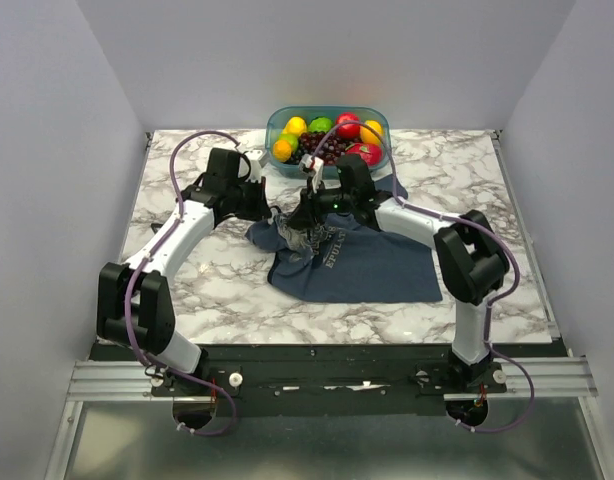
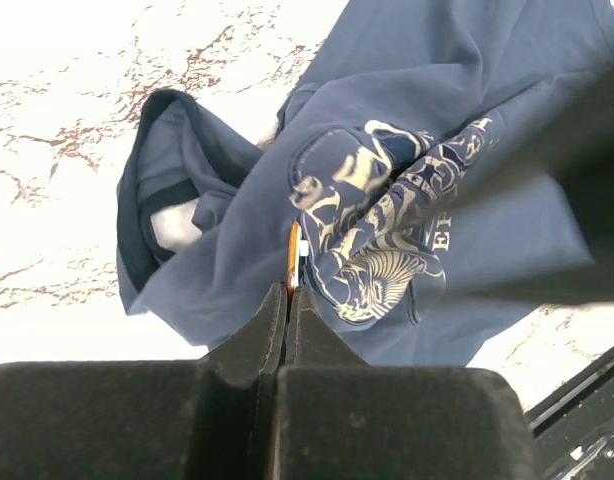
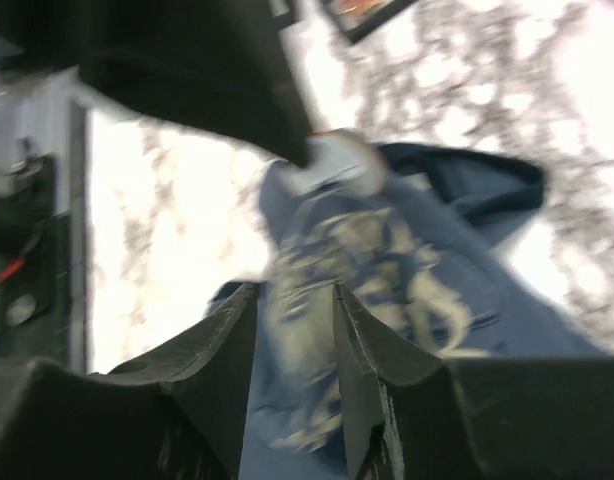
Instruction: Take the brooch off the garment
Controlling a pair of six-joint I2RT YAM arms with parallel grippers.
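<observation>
The brooch (image 2: 293,256), small with an orange edge and a white part, stands edge-on at the tips of my left gripper, which is shut on it. In the right wrist view the brooch (image 3: 349,163) is a blurred whitish disc at the left gripper's tip. Behind it lies the crumpled dark blue garment (image 2: 249,245) with cream print; whether the brooch still touches the cloth, I cannot tell. My right gripper is open above the printed part, a gap showing between its fingertips.
A teal basket of fruit (image 1: 273,126) stands behind the garment. Both arms are close together over the cloth, and the right gripper looms blurred in the left wrist view. Marble table (image 1: 222,300) is bare at the left front.
</observation>
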